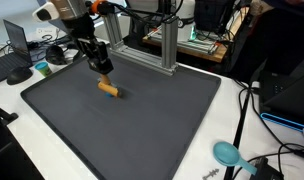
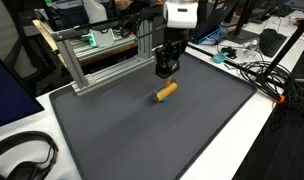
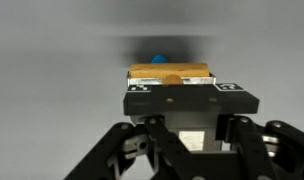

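An orange-tan wooden piece shaped like a small mallet (image 1: 109, 90) hangs below my gripper (image 1: 104, 72), which is shut on its short upright part. In the second exterior view the crosswise bar of the mallet (image 2: 166, 93) slants beneath the gripper (image 2: 168, 77). From the wrist, the bar of the mallet (image 3: 167, 71) lies across, just beyond the fingers, with the round end of the upright part in front. A small blue thing (image 3: 159, 59) shows behind the bar; whether it is attached cannot be told. Any gap to the mat is unclear.
The dark grey mat (image 2: 142, 135) is otherwise mostly bare. A metal frame (image 2: 102, 70) stands along its back edge. Headphones (image 2: 27, 160) lie off one side, and a light-blue round object (image 1: 229, 155) sits on the white table beyond the mat.
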